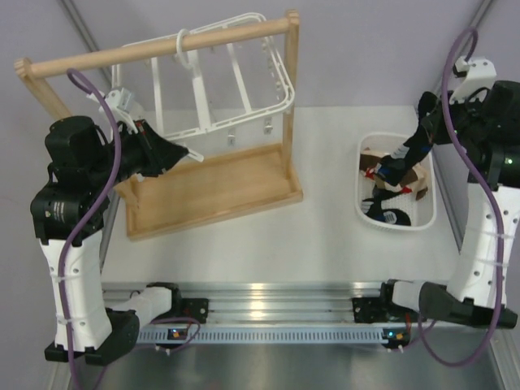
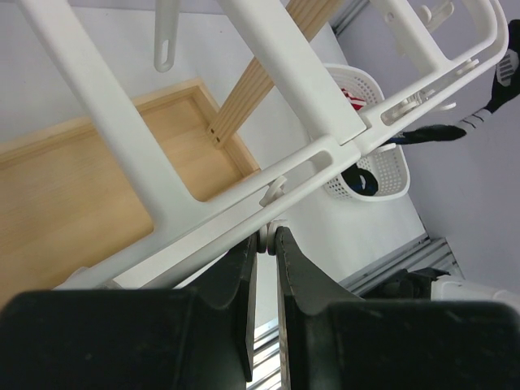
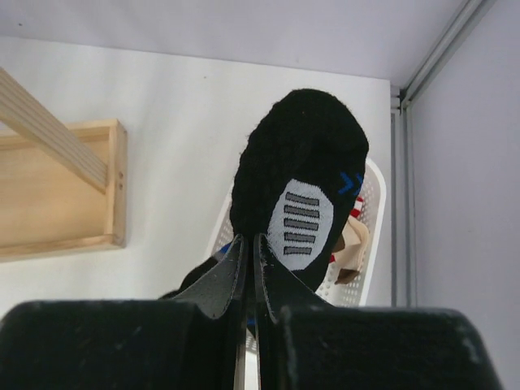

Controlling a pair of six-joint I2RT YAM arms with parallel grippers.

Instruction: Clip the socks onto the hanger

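Note:
The white hanger (image 1: 205, 128) hangs by its hook from a wooden bar, with clips along its rails. At its near left edge my left gripper (image 1: 184, 152) is shut on a small white clip (image 2: 276, 223) just under the rail. A black sock (image 1: 396, 166) with a grey-striped patch dangles over the white basket (image 1: 432, 207). Pinched on it is my right gripper, the sock's rounded end (image 3: 313, 122) standing up beyond the fingertips. Its lower part hangs over the basket; whether it touches the other socks, I cannot tell.
Several more socks (image 1: 393, 217) lie in the basket, black ones and brown or red ones. The wooden stand's base (image 1: 219, 191) fills the left of the white table. Bare table (image 1: 329, 162) lies between stand and basket. A grey wall rises close on the right.

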